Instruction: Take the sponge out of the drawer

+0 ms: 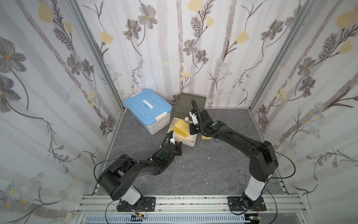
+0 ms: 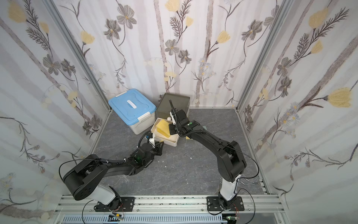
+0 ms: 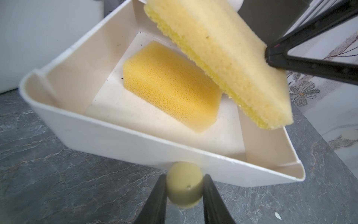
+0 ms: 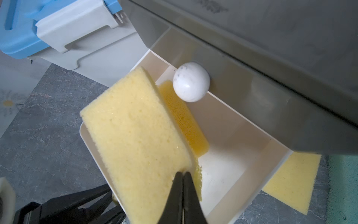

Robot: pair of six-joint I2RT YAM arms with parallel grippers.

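A pale yellow sponge (image 4: 138, 138) is pinched near its edge by my right gripper, whose fingers almost meet. In the left wrist view this sponge (image 3: 227, 56) hangs tilted above the open white drawer (image 3: 123, 130), over its right side. A second, deeper yellow sponge lies on the drawer floor, partly covered by the raised one in the right wrist view. My left gripper is shut around the round yellowish knob (image 3: 184, 188) on the drawer's front.
The dark cabinet (image 4: 261, 93) behind the drawer bears a white knob (image 4: 191, 82). A blue-lidded box (image 1: 149, 106) stands to the left. Another yellow sponge (image 4: 294, 179) lies on the table at the drawer's right. Open table lies in front.
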